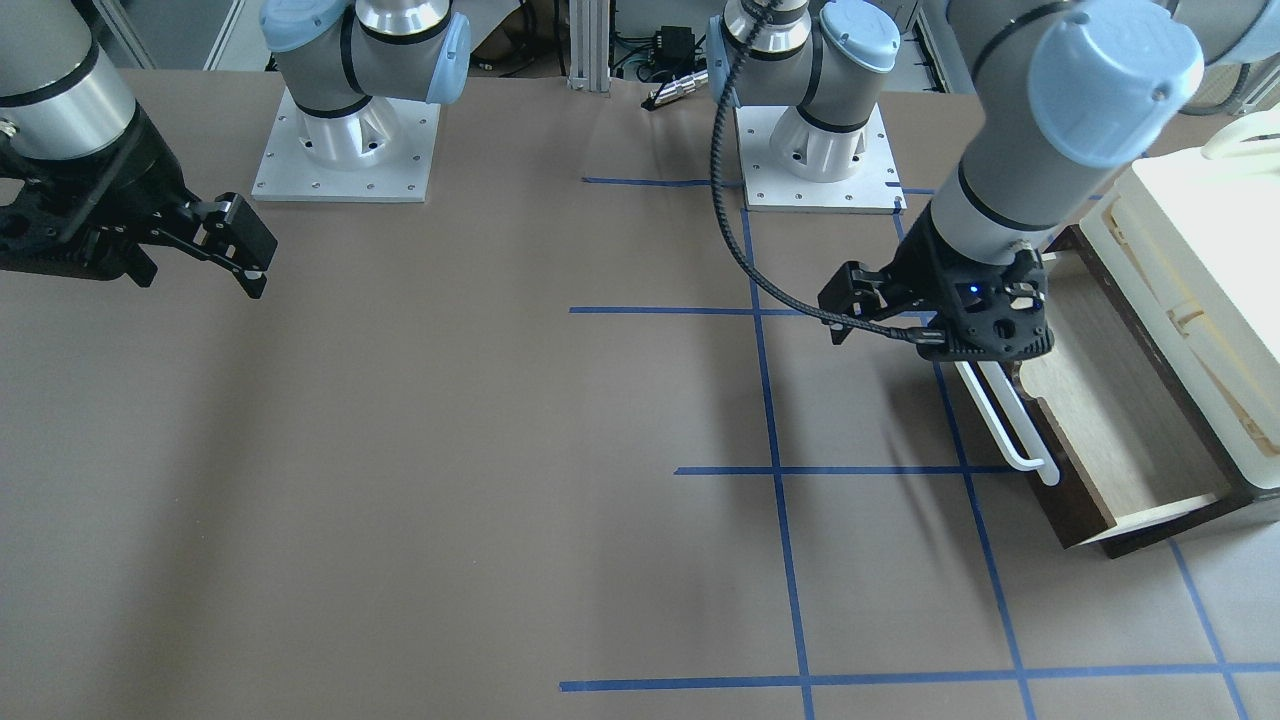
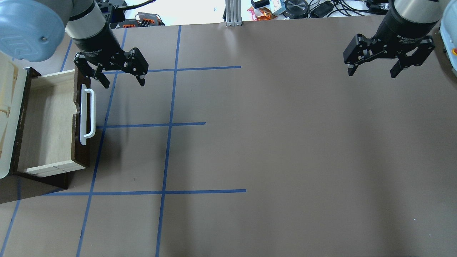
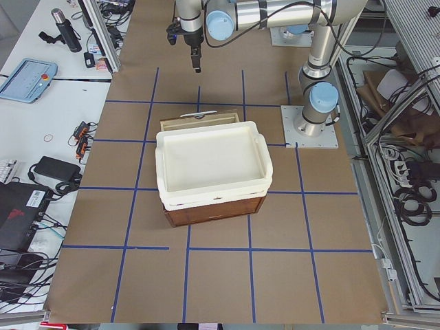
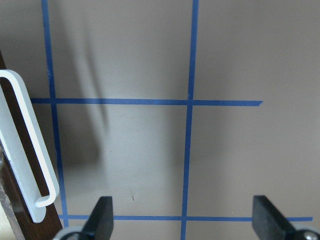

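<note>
A wooden box with an open drawer (image 2: 47,124) stands at the side of the taped grid, a white lid-like top (image 3: 213,165) over it. The drawer's dark front carries a white handle (image 2: 91,113), also at the left edge of the left wrist view (image 4: 35,140). My gripper (image 2: 122,83) hangs above the table just beyond the drawer's upper end in the top view, clear of the handle. Its two fingers are open with nothing between them; in the left wrist view only floor shows between them (image 4: 182,215).
Another arm's gripper (image 2: 372,72) hangs on the opposite side of the table. The middle of the table (image 2: 265,141) is bare. Cables and equipment lie beyond the table's edges.
</note>
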